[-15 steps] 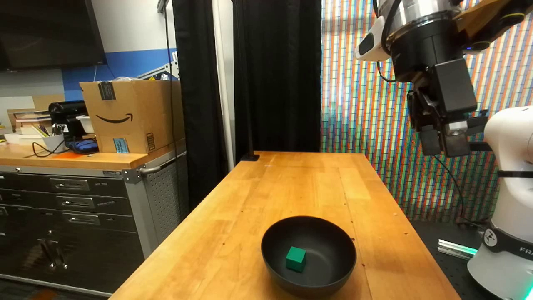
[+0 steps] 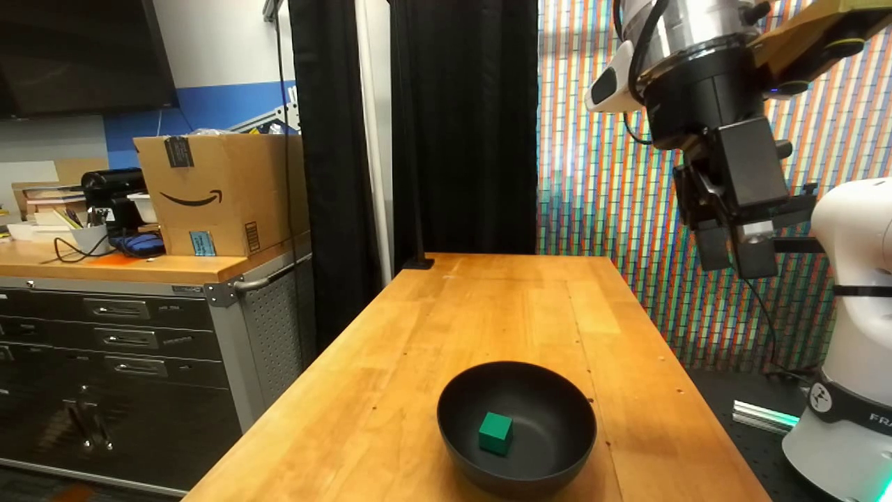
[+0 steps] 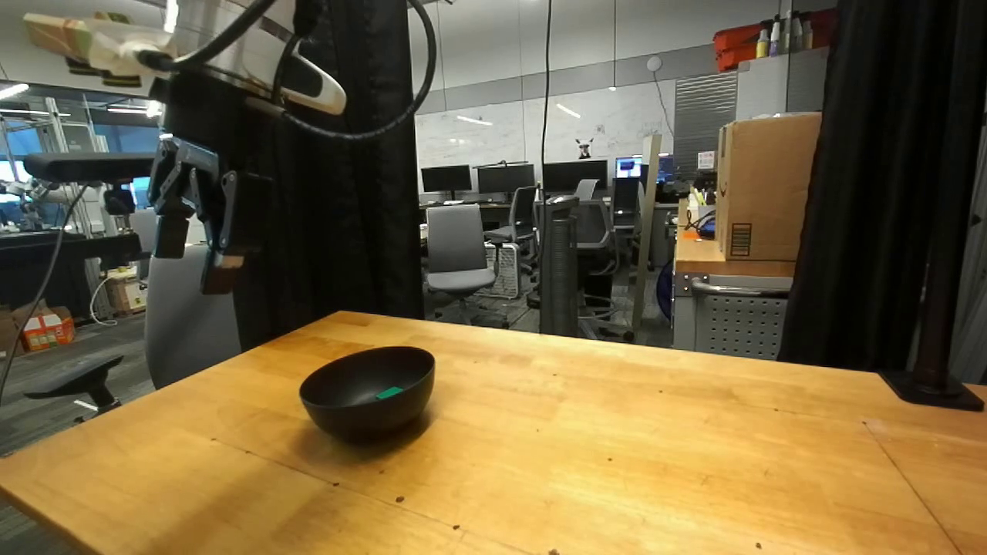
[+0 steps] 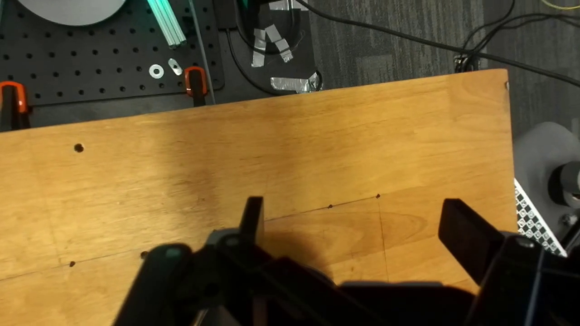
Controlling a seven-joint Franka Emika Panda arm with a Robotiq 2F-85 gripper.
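A green cube (image 2: pixel 495 434) rests inside a black bowl (image 2: pixel 568 422) on the wooden table. Exterior view 2 shows only the top of the green cube (image 3: pixel 389 393) over the rim of the black bowl (image 3: pixel 365 418). High above the table hangs my gripper (image 2: pixel 737 261), well clear of the bowl. Its fingers stand wide apart in the wrist view, where the gripper is open and has nothing but bare table below the gap. The bowl is mostly hidden behind the gripper body there; the cube is out of sight.
Most of the wooden table (image 3: pixel 629 444) is clear. A black post base (image 3: pixel 930 390) stands at its far end. Along one table edge, the wrist view shows orange clamps (image 4: pixel 195 81) and a black perforated plate (image 4: pixel 119 59). A loose cable (image 4: pixel 402 39) runs over the floor.
In exterior view 1 my gripper has come slightly lower and a little to the left. The bowl and the cube have stayed in place.
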